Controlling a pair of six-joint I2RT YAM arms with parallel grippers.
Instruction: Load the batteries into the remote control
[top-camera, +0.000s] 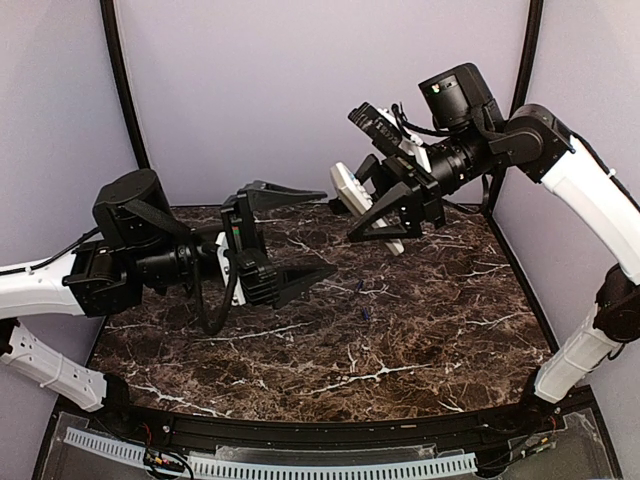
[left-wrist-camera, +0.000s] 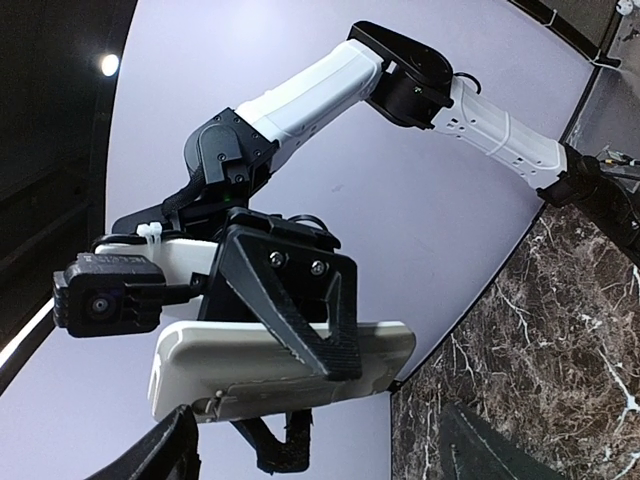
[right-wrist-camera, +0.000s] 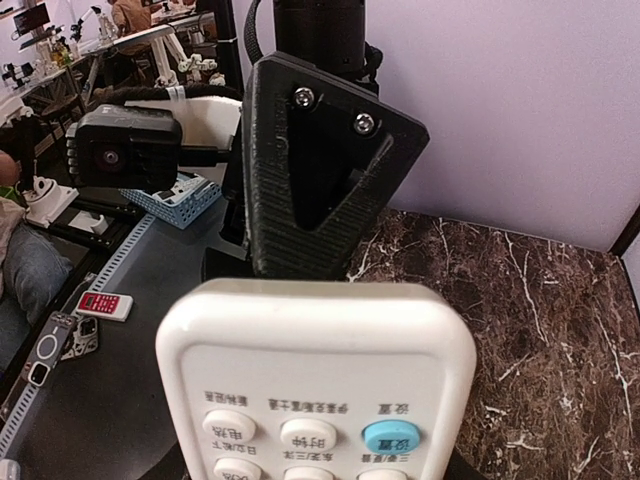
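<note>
A white remote control (top-camera: 350, 190) is held tilted above the table, with my right gripper (top-camera: 348, 220) shut on it. In the right wrist view the remote's button face (right-wrist-camera: 320, 345) shows, including one blue button. The left wrist view shows a plain pale side of the remote (left-wrist-camera: 230, 365), crossed by a black finger (left-wrist-camera: 335, 355) of the right gripper. My left gripper (top-camera: 329, 232) is open and empty, its fingertips close to the remote's left side in the top view. Two small blue objects, probably batteries (top-camera: 360, 285) (top-camera: 366, 313), lie on the table.
The dark marble-patterned table (top-camera: 300, 370) is otherwise bare. Pale walls (top-camera: 330, 90) close off the back and sides. Beyond the table in the right wrist view are a blue basket (right-wrist-camera: 178, 203) and a red-and-white device (right-wrist-camera: 105, 305).
</note>
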